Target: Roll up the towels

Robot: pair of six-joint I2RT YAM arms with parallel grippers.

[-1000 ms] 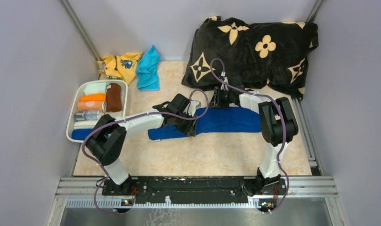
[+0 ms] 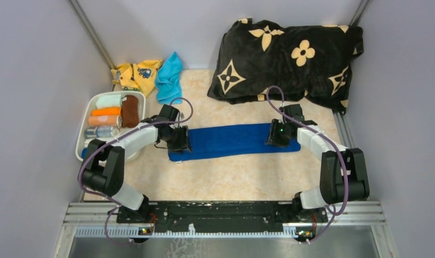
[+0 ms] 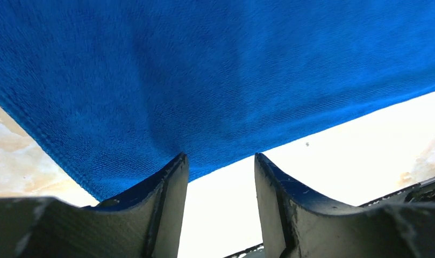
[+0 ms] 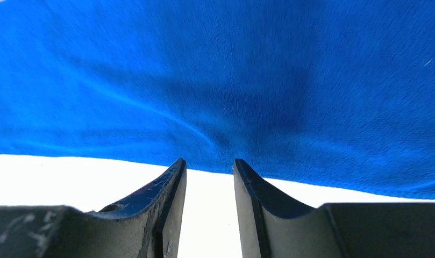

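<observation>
A blue towel lies flat as a long strip across the middle of the table, with a faint crease in the right wrist view. Over its left end hovers my left gripper, its fingers apart and empty; in the left wrist view its fingertips are near the towel's near edge. My right gripper is above the towel's right part, open with nothing between its fingers. The right wrist view shows its fingertips by the near edge too.
On the left stands a white bin with several rolled towels. Behind it lie a yellow cloth and a light blue cloth. A black patterned blanket fills the back right. Table in front of the towel is free.
Both arms have moved apart, from the middle of the towel toward its two ends. My right gripper also came nearer the front. The towel's near edge looks a little straighter.
</observation>
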